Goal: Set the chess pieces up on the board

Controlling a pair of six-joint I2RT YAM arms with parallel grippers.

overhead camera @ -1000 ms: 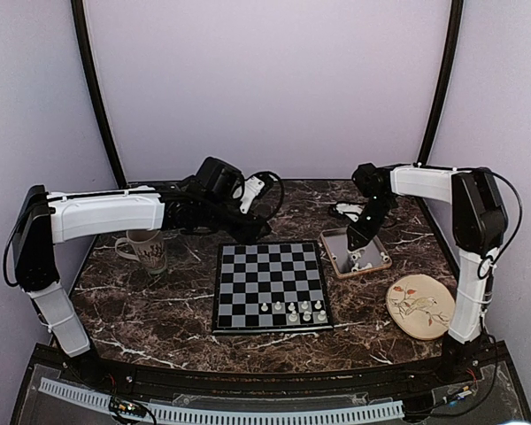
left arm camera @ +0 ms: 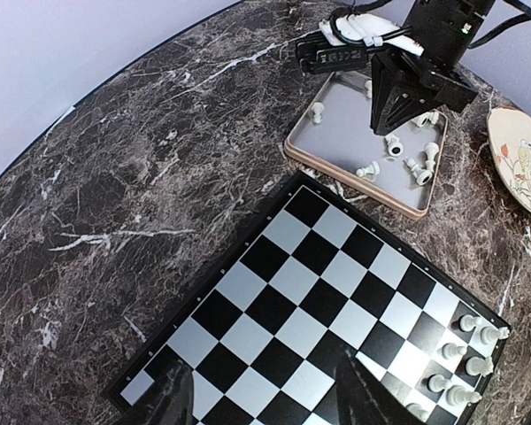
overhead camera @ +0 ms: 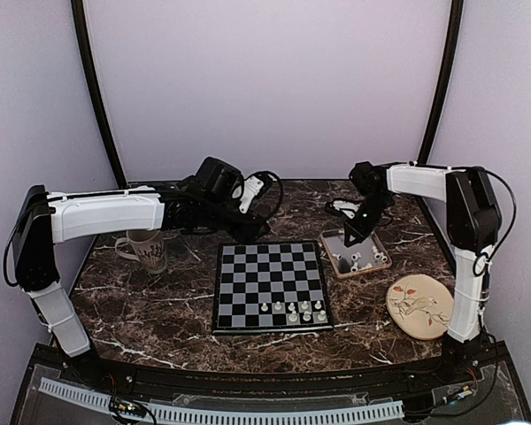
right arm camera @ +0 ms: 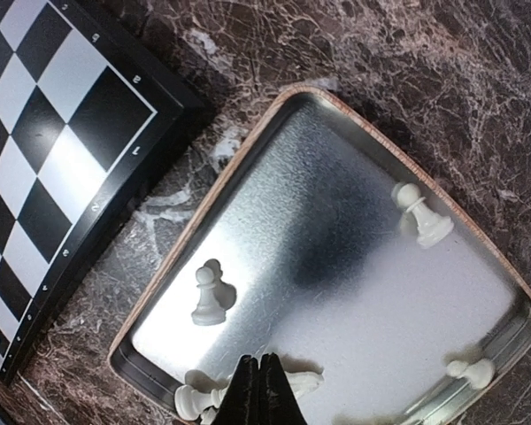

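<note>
The chessboard (overhead camera: 257,274) lies mid-table, with several white pieces (overhead camera: 292,318) standing along its near right part. To its right is a metal tray (overhead camera: 331,251) holding several loose white pieces. Over the tray hangs my right gripper (overhead camera: 348,243), its fingers closed together with nothing seen between them. In the right wrist view a pawn (right arm camera: 209,299) lies left of the fingertips, another pawn (right arm camera: 422,215) lies by the far wall, and a longer piece (right arm camera: 192,402) is partly hidden behind the fingers. My left gripper is open and empty above the board.
A patterned plate (overhead camera: 421,306) sits right of the board, near the tray. A mug (overhead camera: 148,251) stands on the left, below the left arm. Bare marble (left arm camera: 115,221) extends left of the board.
My right gripper has shifted slightly left over the tray. Its fingers closed at one of the loose white pieces there and missed it. The left arm and the pieces on the board have stayed put.
</note>
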